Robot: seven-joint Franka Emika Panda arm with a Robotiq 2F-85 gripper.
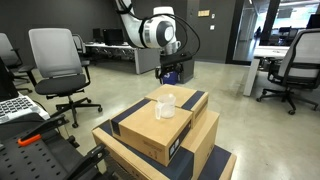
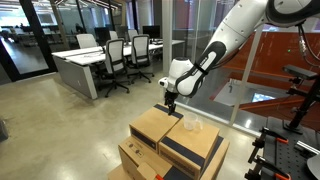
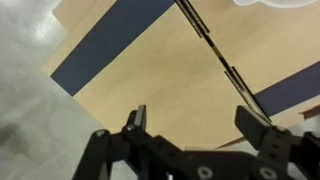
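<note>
A whitish, see-through container point(image 1: 165, 105) stands on top of the cardboard boxes point(image 1: 152, 130); exterior view 2 shows the same container point(image 2: 192, 122) near the far box edge. Only a white rim of the container point(image 3: 275, 2) enters the wrist view at the top right. Above and behind it, apart from the boxes, hangs my gripper point(image 1: 174, 72). Its fingers point(image 3: 137, 117) are spread wide in the wrist view, with nothing held between them and plain cardboard below.
Dark blue bands point(image 3: 110, 45) cross the box tops, and a dark gap runs between two boxes. A dark table point(image 1: 35, 155) borders the boxes at left. Office chairs point(image 1: 60, 65) stand farther back; grey floor point(image 2: 70, 130) is clear around the boxes.
</note>
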